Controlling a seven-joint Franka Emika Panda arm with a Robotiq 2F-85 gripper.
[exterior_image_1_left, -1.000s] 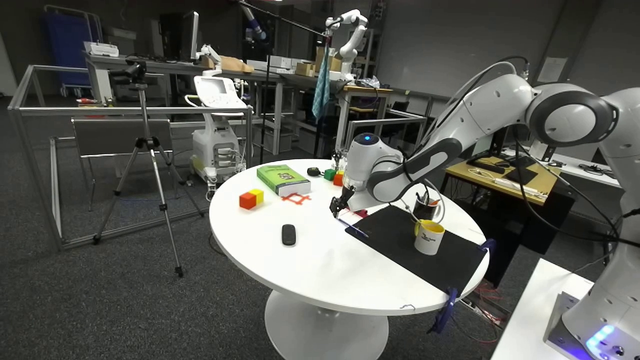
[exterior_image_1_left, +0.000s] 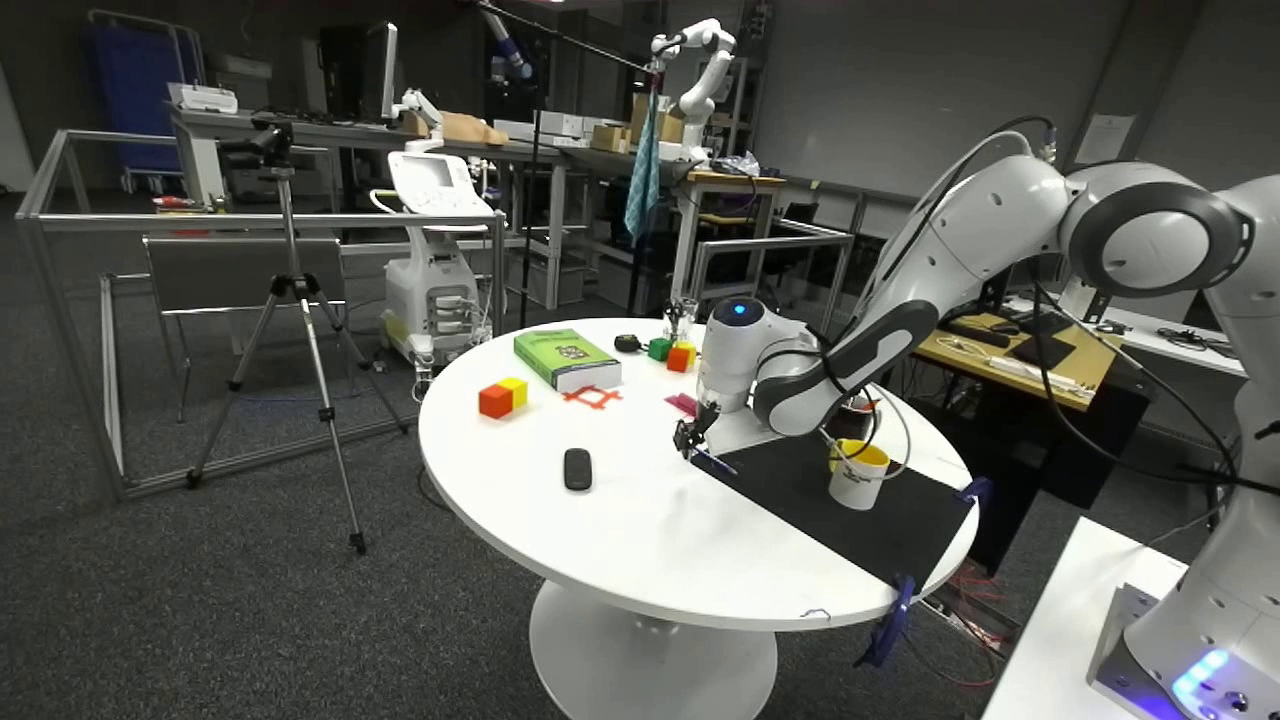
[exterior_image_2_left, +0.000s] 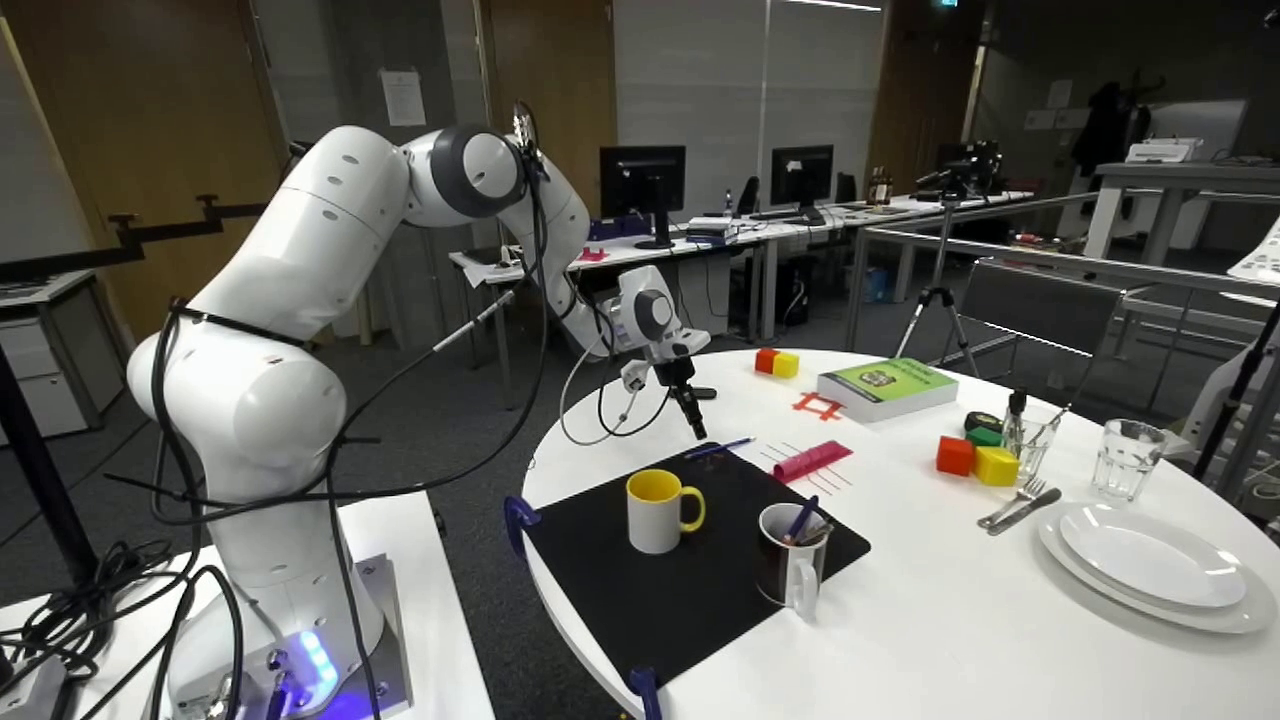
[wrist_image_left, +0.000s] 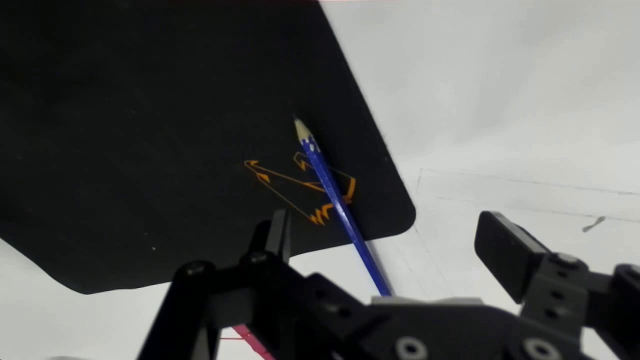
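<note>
My gripper is open over the corner of a black mat (wrist_image_left: 180, 150), its two fingers standing wide apart. Between and ahead of them in the wrist view lies a blue pencil (wrist_image_left: 339, 201). Its sharpened tip rests on the mat over an orange drawing, and its other end passes beyond the mat's edge and under the gripper body, where it is hidden. Nothing is held. Exterior view 2 shows the gripper (exterior_image_2_left: 699, 434) low near the pencil (exterior_image_2_left: 720, 448). In exterior view 1 the fingers (exterior_image_1_left: 692, 434) hover close to the pencil's end.
A white mug with yellow inside (exterior_image_2_left: 655, 514) and a mug holding pens (exterior_image_2_left: 792, 558) stand on the mat. Nearby lie a pink strip (exterior_image_2_left: 812, 461), a green book (exterior_image_2_left: 888, 386), coloured cubes (exterior_image_2_left: 956, 455) and a black mouse (exterior_image_1_left: 577, 469). The table's front left is mostly clear.
In exterior view 1 the arm has come lower and a little to the right, so the gripper is nearer the pencil. More of the mug with pens is now covered by the arm.
</note>
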